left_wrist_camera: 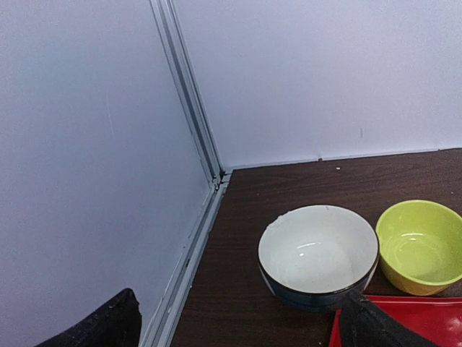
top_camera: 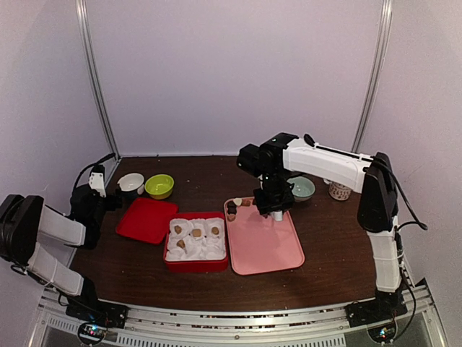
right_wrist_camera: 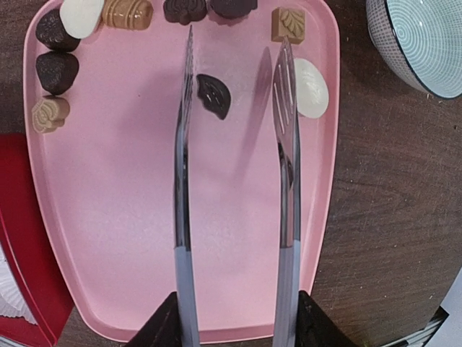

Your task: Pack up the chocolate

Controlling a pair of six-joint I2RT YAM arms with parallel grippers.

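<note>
My right gripper is open over the pink tray (right_wrist_camera: 115,231), its tongs either side of a dark lip-shaped chocolate (right_wrist_camera: 214,96). Along the tray's edges are dark chocolates (right_wrist_camera: 56,72), a white oval piece (right_wrist_camera: 311,88), a square tan piece (right_wrist_camera: 288,26) and other shaped pieces. Left of that tray, the red box (top_camera: 196,264) has white paper cups with several tan chocolates (top_camera: 195,233). My left gripper (top_camera: 114,199) stands open at the far left, with nothing between its fingers.
A red lid (top_camera: 144,220) lies left of the box. White (left_wrist_camera: 310,253) and green (left_wrist_camera: 419,246) bowls stand behind it. A pale bowl (right_wrist_camera: 419,36) and a patterned cup (top_camera: 340,191) are at the right. The front strip of table is clear.
</note>
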